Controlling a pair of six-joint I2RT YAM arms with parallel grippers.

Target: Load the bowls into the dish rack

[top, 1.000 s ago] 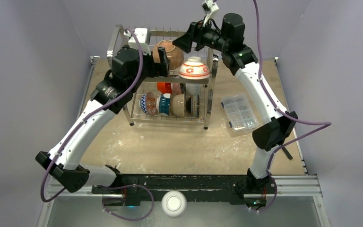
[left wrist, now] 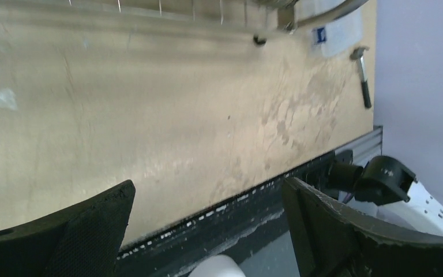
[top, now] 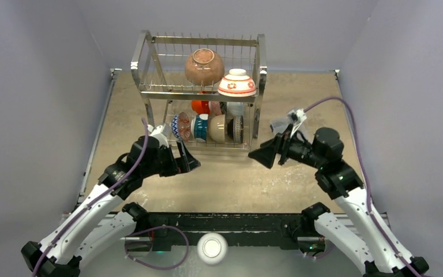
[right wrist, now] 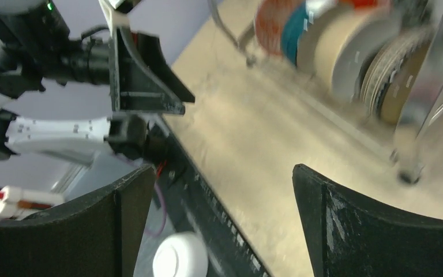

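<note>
Bowls fill both levels of the metal dish rack (top: 150,60). On its top shelf a brown bowl (top: 204,72) and a white bowl with red pattern (top: 237,86) rest upside down. Below stand a row of bowls on their sides: a patterned bowl (top: 181,126), a teal bowl (top: 200,128), a beige bowl (top: 217,128) and a dark-patterned bowl (top: 237,130), with an orange bowl (top: 199,106) and others partly hidden behind. In front of the rack's left side, my left gripper (top: 188,157) is open and empty. My right gripper (top: 266,156), also open and empty, hovers before the right front leg.
A clear plastic box (left wrist: 341,36) and a hammer (left wrist: 363,77) lie on the table right of the rack, largely covered by my right arm from above. Bare tabletop (top: 219,184) stretches in front. A white round object (top: 212,248) sits beyond the near edge.
Both arms have drawn back from the upper rack toward the near side and lowered in the top view. The bowls have stayed in place.
</note>
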